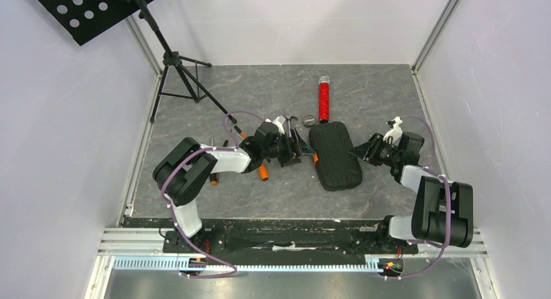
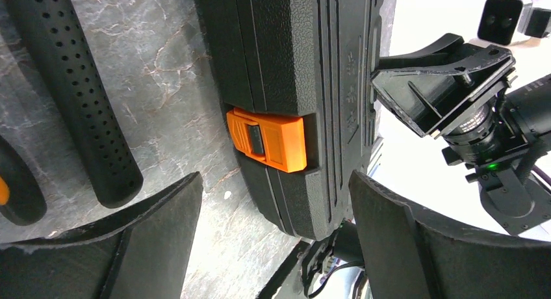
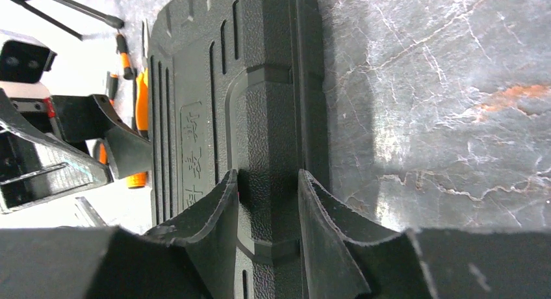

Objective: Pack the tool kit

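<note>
The black tool case (image 1: 335, 155) lies closed in the middle of the floor. In the left wrist view its orange latch (image 2: 282, 143) faces my left gripper, whose fingers stand apart just short of the case, nothing between them. My right gripper is at the case's opposite edge, fingertips apart over the textured rim (image 3: 263, 143). Loose tools with orange handles (image 1: 262, 170) lie left of the case, partly hidden by the left arm; a black perforated handle (image 2: 78, 104) shows beside it in the left wrist view.
A red tube (image 1: 323, 101) and a small round item (image 1: 308, 121) lie behind the case. A black stand (image 1: 195, 84) fills the back left. Bare floor (image 1: 383, 84) lies at the back right and in front of the case.
</note>
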